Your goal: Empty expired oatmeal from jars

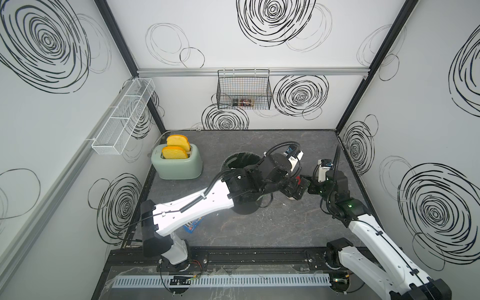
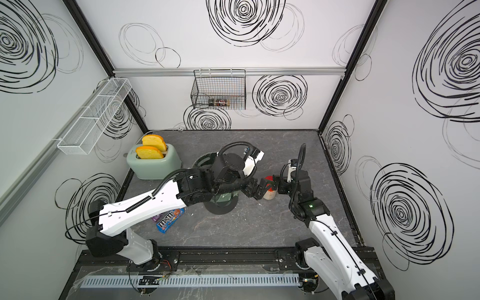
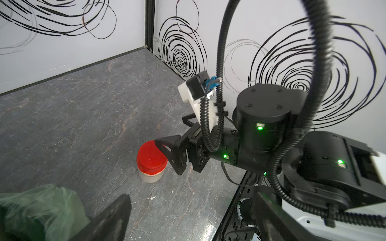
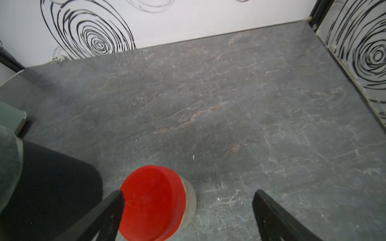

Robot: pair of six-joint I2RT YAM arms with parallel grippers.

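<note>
A jar with a red lid and a pale body stands upright on the table. In the right wrist view its lid is large and close, beside the left finger of my right gripper. That gripper is open and the jar sits toward one side of it. My left gripper is open too, on the jar's other side, with bare table between its fingers. A dark bin lined with a green bag stands left of the jar; in the top views my left arm covers much of it.
A green toaster with two yellow slices stands at the back left. Near the front left lies a blue M&M's packet. Small items rest in a wire basket on the back wall. The table behind the jar is clear.
</note>
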